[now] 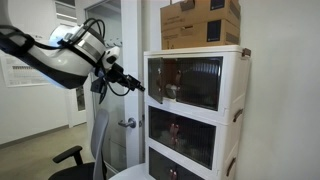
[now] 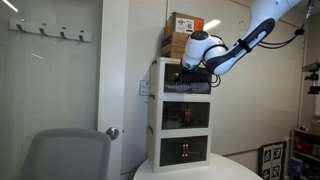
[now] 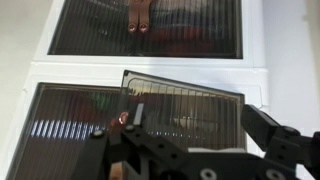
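A white cabinet (image 1: pixel 238 100) with three stacked tiers and dark ribbed glass doors stands by the wall. Its top-left door (image 1: pixel 155 80) is ajar, swung a little outward, while the top-right door (image 1: pixel 200 82) looks closed. My gripper (image 1: pixel 139 86) is just left of the ajar door in the first exterior view. From the wrist, that door panel (image 3: pixel 185 100) appears tilted out close beyond the gripper. The black fingers stand apart with nothing visibly held; contact with the door cannot be made out. In the second exterior view my arm (image 2: pixel 208 52) partly hides the top tier.
Cardboard boxes (image 1: pixel 200 28) sit on top of the cabinet. A grey chair (image 2: pixel 68 152) stands to the left, near a door with a metal handle (image 1: pixel 128 123). The white round table (image 2: pixel 205 170) under the cabinet has bare surface in front.
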